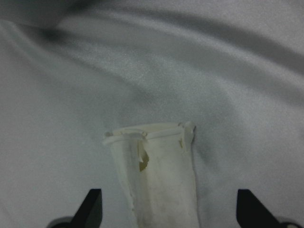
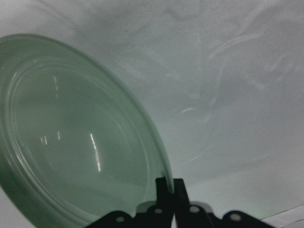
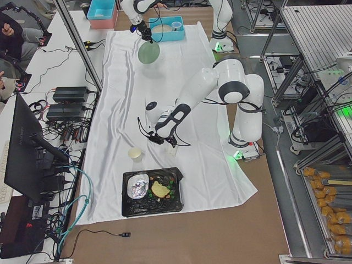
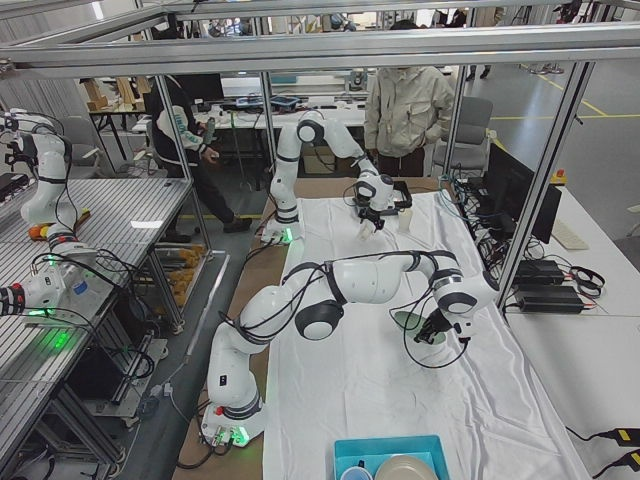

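Note:
A pale, crumpled paper-like piece (image 1: 168,175) with a small hole lies on the white cloth below my left gripper, whose fingers stand open on either side of it. My right gripper is shut on the rim of a green plate (image 2: 80,133), held tilted near the blue bin at the far end in the camera left view. A cream cup (image 3: 135,153) stands beside a black tray (image 3: 129,204) holding a foil dish (image 3: 137,187) and yellow food with green bits (image 3: 160,190).
A blue bin (image 4: 355,450) with dishes sits at the table's far end. A monitor (image 3: 27,154), cables and black boxes crowd one side, behind a metal post. The middle of the cloth is largely clear apart from my arms.

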